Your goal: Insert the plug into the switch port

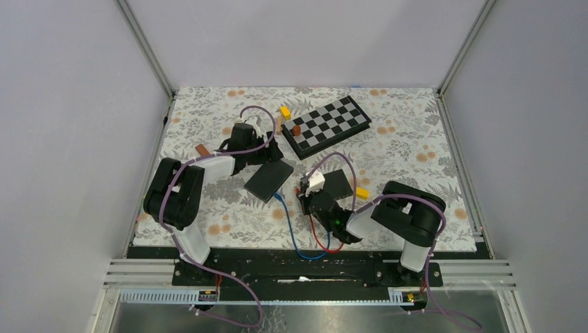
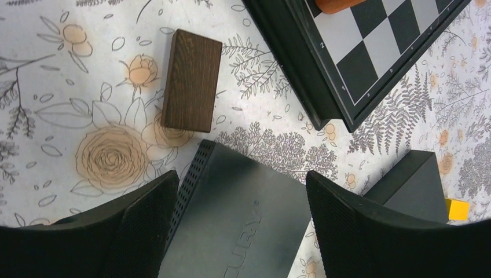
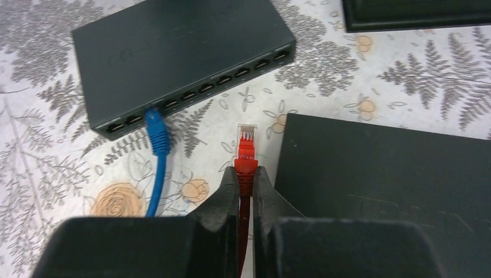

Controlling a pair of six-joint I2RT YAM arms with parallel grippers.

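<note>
The black switch (image 1: 269,180) lies flat on the patterned cloth; its row of ports faces the right wrist camera. A blue plug (image 3: 156,128) sits in one port near the left end of that row. My right gripper is shut on the red plug (image 3: 246,152), whose clear tip points up the picture toward the port side, with a gap between. My left gripper is open at the switch's far end. The switch's lid (image 2: 237,214) shows between its fingers, and no grip on it can be seen.
A second black box (image 3: 382,168) lies right of the red plug, close to the right gripper. The checkered board (image 1: 327,127) and a dark wooden block (image 2: 193,81) are beyond the switch. Blue cable (image 1: 291,232) and red cable (image 1: 320,239) loop toward the front.
</note>
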